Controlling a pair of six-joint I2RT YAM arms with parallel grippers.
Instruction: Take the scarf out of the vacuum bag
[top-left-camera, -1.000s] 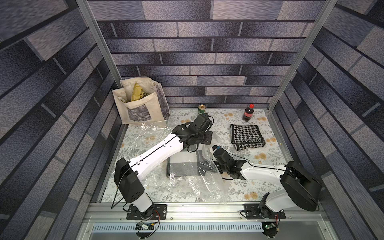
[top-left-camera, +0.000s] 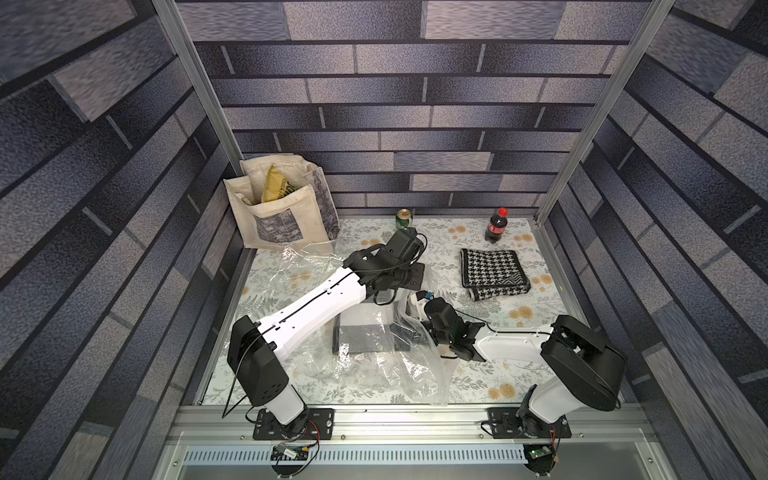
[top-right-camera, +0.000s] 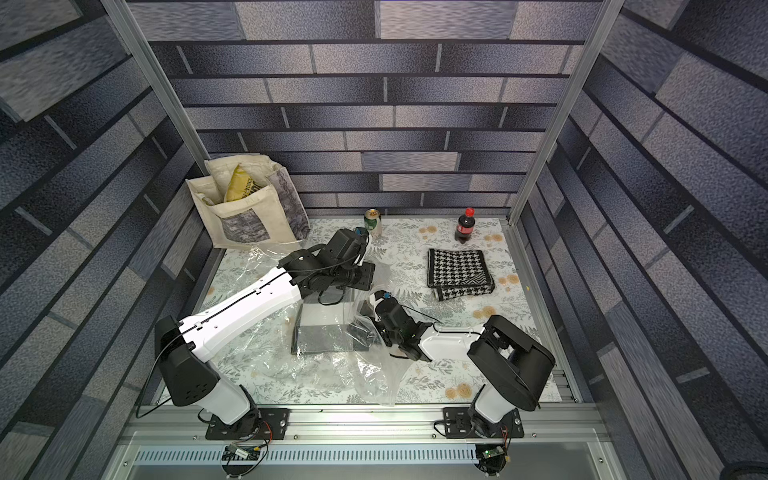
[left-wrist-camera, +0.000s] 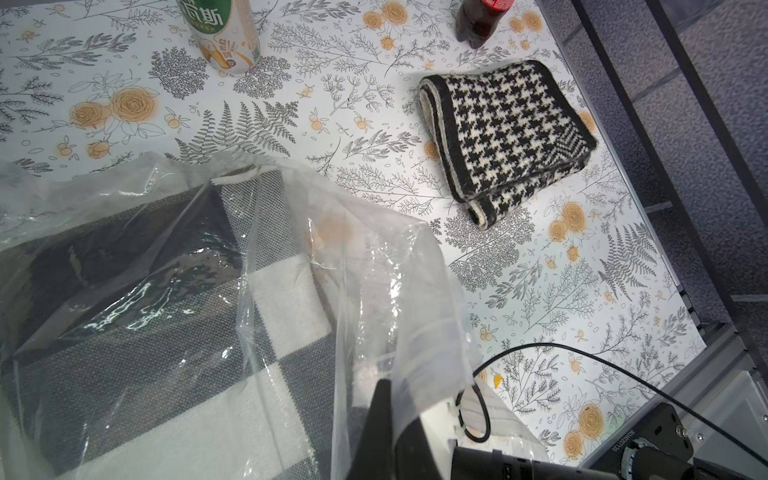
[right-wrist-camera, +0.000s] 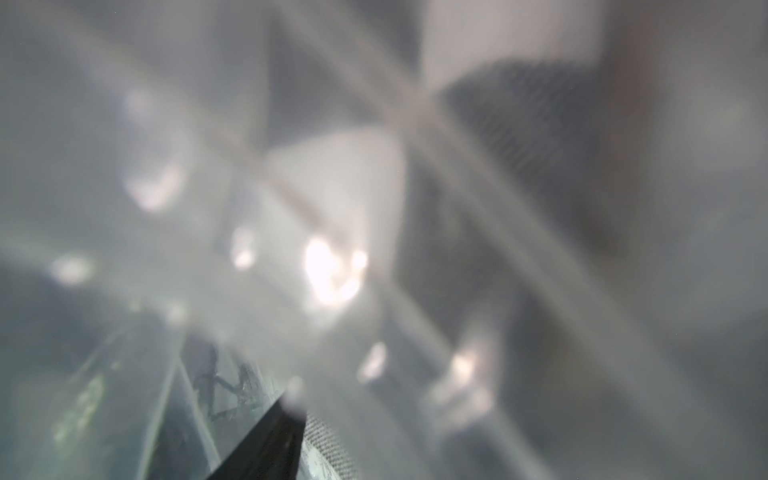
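A grey and white checked scarf (top-left-camera: 364, 332) lies folded inside a crumpled clear vacuum bag (top-right-camera: 376, 380) at the middle front. My left gripper is over the bag, its dark fingers shut at the bottom of the left wrist view, bag film around them. My right gripper (top-right-camera: 376, 324) is low at the bag's right side, shut on the plastic. The right wrist view is mostly blurred film and check pattern, with one finger (right-wrist-camera: 268, 444) showing.
A houndstooth cloth (top-left-camera: 493, 272) lies at the right. A cola bottle (top-left-camera: 496, 228) and a can (top-right-camera: 372, 220) stand at the back; a canvas tote (top-left-camera: 276, 220) with a yellow packet fills the back left. Open table lies on the right.
My right arm has moved leftward, further onto the bag, with the plastic at its right edge shifted. The left arm has stayed still.
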